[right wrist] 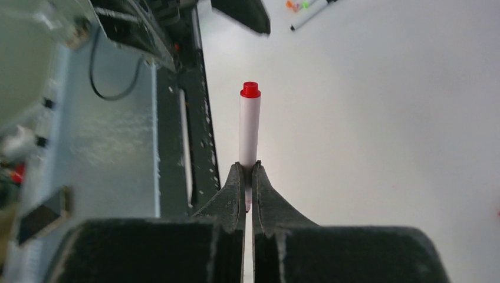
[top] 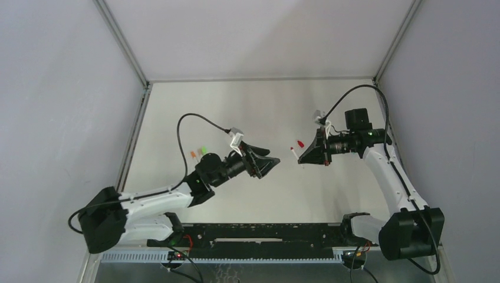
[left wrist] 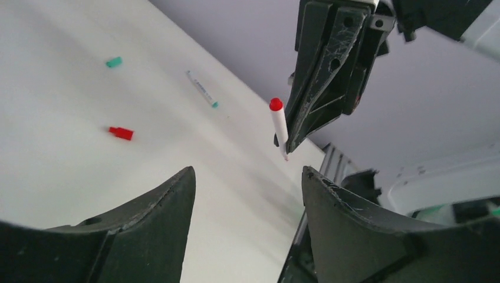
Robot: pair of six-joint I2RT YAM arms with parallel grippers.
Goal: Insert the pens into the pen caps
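Observation:
A white pen with a red end stands upright in my right gripper, shut on it; it also shows in the left wrist view (left wrist: 279, 127). My left gripper (top: 265, 167) hangs over the middle of the table, part open with nothing between its fingers, left of the right gripper (top: 301, 160). A red cap (top: 300, 143) lies on the table behind the held pen. In the left wrist view a teal cap (left wrist: 114, 61) and a white pen with a teal end (left wrist: 200, 86) lie farther off.
Several pens and orange and green caps (top: 201, 151) lie at the table's left, partly behind the left arm. The back and front middle of the white table (top: 236, 100) are clear.

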